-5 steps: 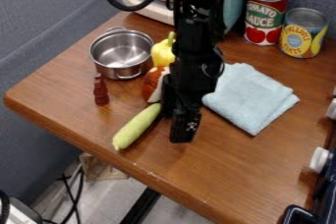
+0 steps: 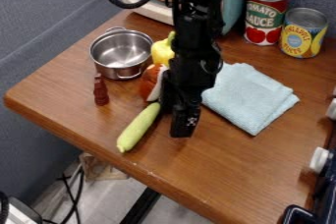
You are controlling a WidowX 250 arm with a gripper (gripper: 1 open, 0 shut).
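Note:
My black gripper (image 2: 182, 120) hangs low over the middle of the wooden table (image 2: 223, 179), just right of a pale green zucchini-like vegetable (image 2: 137, 128) that lies lengthwise. The dark fingers blend together, so I cannot tell whether they are open or shut. Partly behind the arm are a red-orange vegetable (image 2: 152, 83) and a yellow pepper-like item (image 2: 161, 52). A small brown bottle (image 2: 101, 91) stands to the left, below a steel pot (image 2: 121, 54). A folded light blue cloth (image 2: 252, 97) lies to the right.
Two cans, one tomato (image 2: 264, 14) and one yellow-labelled (image 2: 302, 34), stand at the back right. A teal and white object (image 2: 152, 2) is at the back. Black equipment with white knobs lines the right edge. The near table is clear.
My gripper has shifted very slightly; the vegetable beside it looks nearly unmoved. Nothing else has visibly changed.

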